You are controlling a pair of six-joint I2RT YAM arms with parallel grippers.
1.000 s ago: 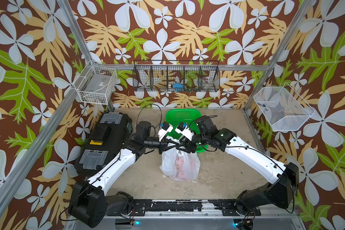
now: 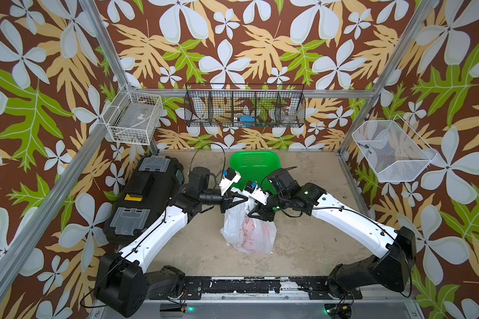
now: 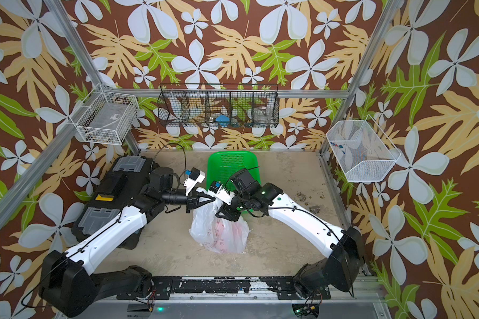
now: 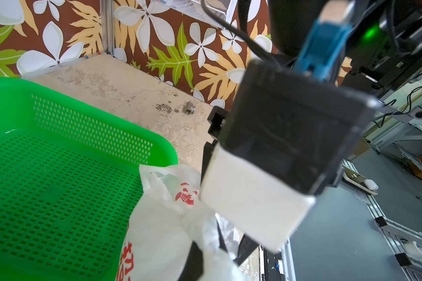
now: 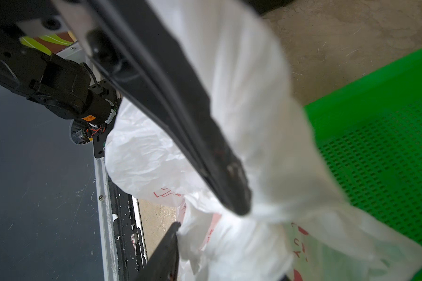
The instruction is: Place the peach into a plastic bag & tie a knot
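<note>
A thin white plastic bag (image 2: 248, 234) with red print stands on the table between both arms, its upper part gathered and twisted. Reddish colour shows through its lower part, but I cannot make out the peach. My left gripper (image 2: 238, 200) is shut at the bag's top. In the right wrist view, a dark finger (image 5: 211, 164) of it reaches across, with white plastic draped around it. Close by, my right gripper (image 2: 254, 211) has its fingers part open around bunched plastic of the bag (image 5: 243, 248). Folds hide much of its fingertips.
Directly behind the bag lies a green perforated basket (image 2: 254, 159). A black case (image 2: 138, 196) takes up the table's left side. Free table (image 2: 314, 239) shows at the right. Wire baskets hang higher up, including a black one (image 2: 244, 106) at the back.
My right gripper has moved slightly down and tilted over the last second, pulling away from the left gripper's tip. The bag's top has shifted with it. The left arm stays nearly still.
</note>
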